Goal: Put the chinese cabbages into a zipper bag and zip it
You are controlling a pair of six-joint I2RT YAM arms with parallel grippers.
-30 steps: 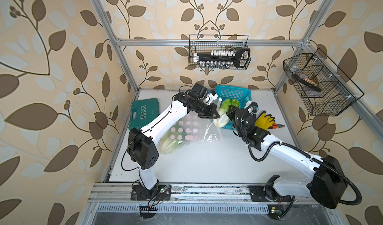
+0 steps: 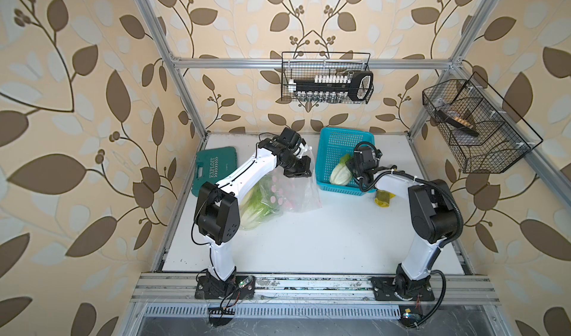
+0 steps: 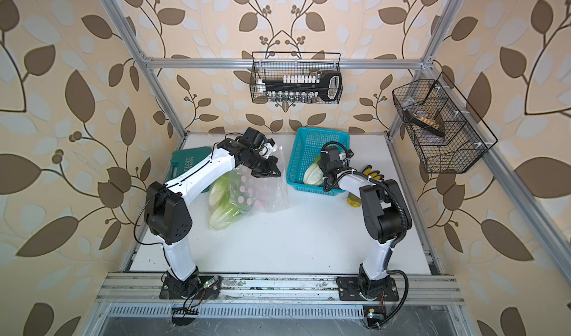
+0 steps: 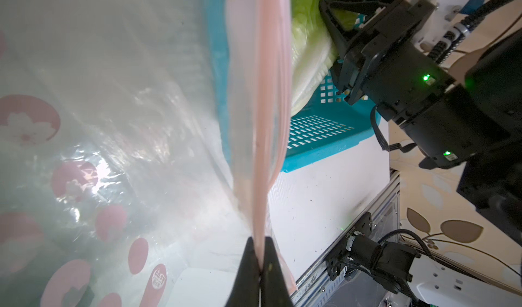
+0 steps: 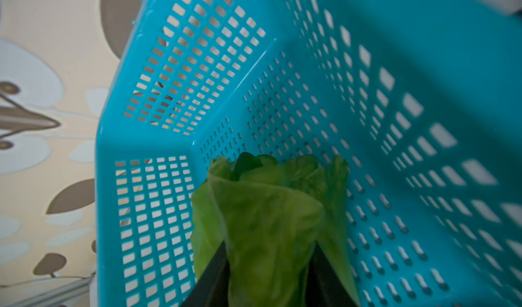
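Observation:
My left gripper is shut on the pink edge of the clear zipper bag, which runs down between its fingertips in the left wrist view. Inside the bag, toward the left on the table, lie pale green cabbages. Another chinese cabbage is in the turquoise basket, its white base toward the bag. My right gripper is down at its leafy end. In the right wrist view the fingers stand on either side of the leaves; how firmly they grip is unclear.
A green tool case lies at the back left. Beside the basket, the yellow glove is partly hidden by the right arm. Wire racks hang on the walls. The front middle of the table is clear.
My right gripper has carried the cabbage from beside the bag's mouth down into the basket. The left gripper shifted slightly left with the bag edge.

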